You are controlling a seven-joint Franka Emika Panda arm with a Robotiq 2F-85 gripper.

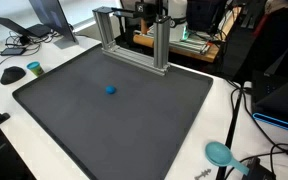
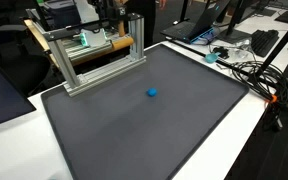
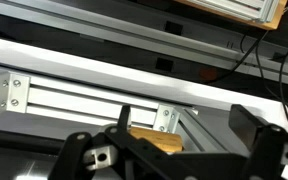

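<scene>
A small blue object point(image 1: 111, 90) lies alone on the dark grey mat point(image 1: 109, 130), and the second exterior view also shows this blue object point(image 2: 152, 93). In the wrist view my gripper is open, its black fingers point(image 3: 246, 122) spread wide at the lower left and right. An orange-brown block-like piece point(image 3: 156, 139) shows in the gap, partly hidden by the gripper body; I cannot tell how far below it lies. Silver metal rails point(image 3: 79, 102) cross the view beneath the fingers. The blue object is not in the wrist view.
An upright silver frame point(image 2: 109, 75) stands at the mat's edge, with cluttered gear behind it. A teal-green cup point(image 1: 35, 68), a black item point(image 1: 12, 75) and a laptop point(image 1: 26, 33) sit beyond the mat. Cables point(image 2: 269, 85) lie to one side. Most of the mat is bare.
</scene>
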